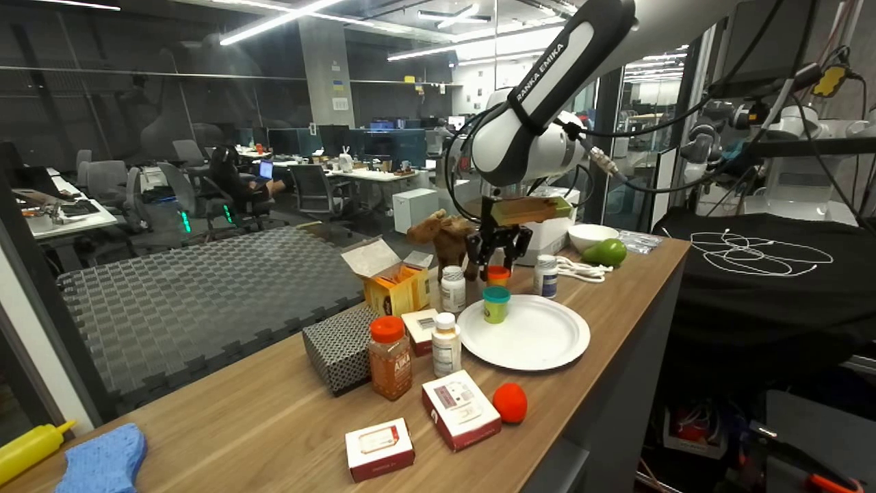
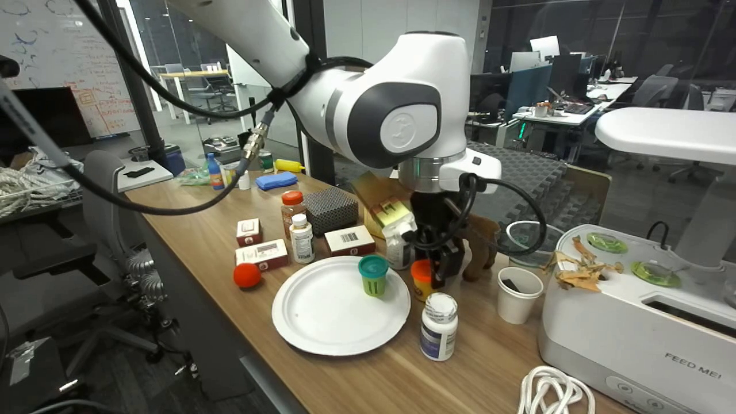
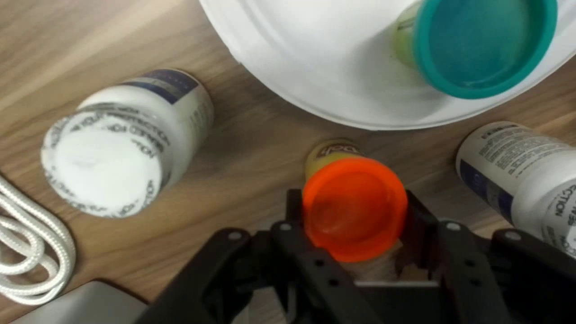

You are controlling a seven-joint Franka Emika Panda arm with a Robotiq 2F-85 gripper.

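Note:
In the wrist view, my gripper is shut on a small yellow tub with an orange lid (image 3: 354, 189); one finger lies on each side of the lid. The tub (image 2: 422, 279) is upright or nearly so, just beyond the rim of a white plate (image 2: 303, 324). Whether its base touches the table cannot be made out. On the plate stands a green tub with a teal lid (image 2: 373, 275), close to the edge nearest my gripper (image 1: 497, 261).
White bottles flank the gripper, one with a blue label (image 3: 162, 119), another (image 3: 524, 167) opposite. A paper cup (image 2: 518, 295) and white cord (image 2: 555, 393) are close by. Boxes (image 1: 461, 411) and a red ball (image 1: 510, 402) lie past the plate, whose middle is bare.

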